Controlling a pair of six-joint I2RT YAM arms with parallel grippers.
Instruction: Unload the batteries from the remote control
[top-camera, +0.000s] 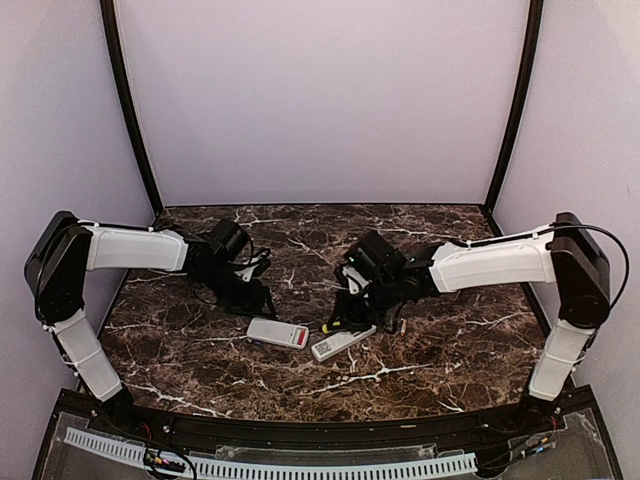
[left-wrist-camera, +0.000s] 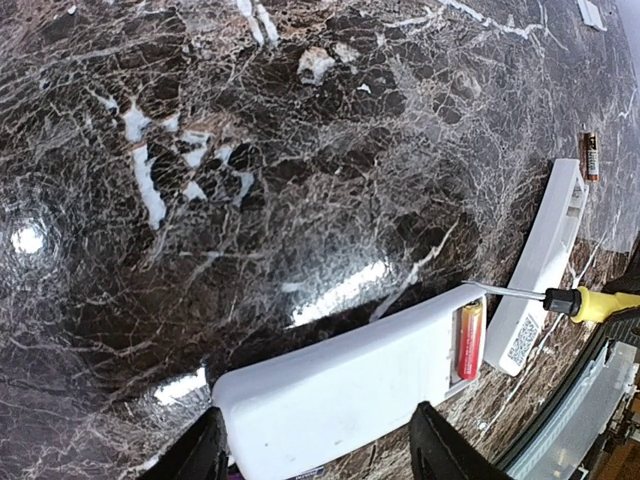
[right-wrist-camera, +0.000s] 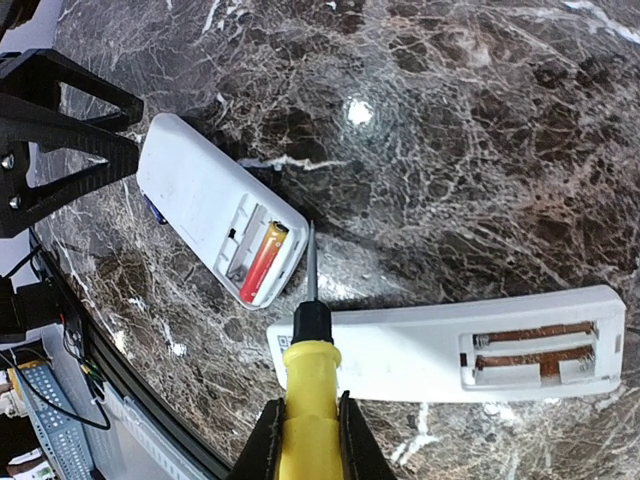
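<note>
A white remote (top-camera: 278, 333) lies at the centre of the table, its battery bay at the right end. In the right wrist view, a red battery (right-wrist-camera: 264, 258) sits in one slot of that bay and the slot beside it looks empty. My left gripper is part open, with its fingers above the remote's far end. My right gripper is shut on a yellow-handled screwdriver (right-wrist-camera: 312, 365). The screwdriver's thin tip (right-wrist-camera: 311, 240) is at the remote's bay end; whether it touches, I cannot tell.
A second white remote (right-wrist-camera: 400, 352) lies close by on the right, its bay showing no battery. Beyond it rests a loose battery (left-wrist-camera: 591, 157) on the marble table. A small dark purple item (right-wrist-camera: 155, 210) lies against the first remote's side. Open table stretches behind.
</note>
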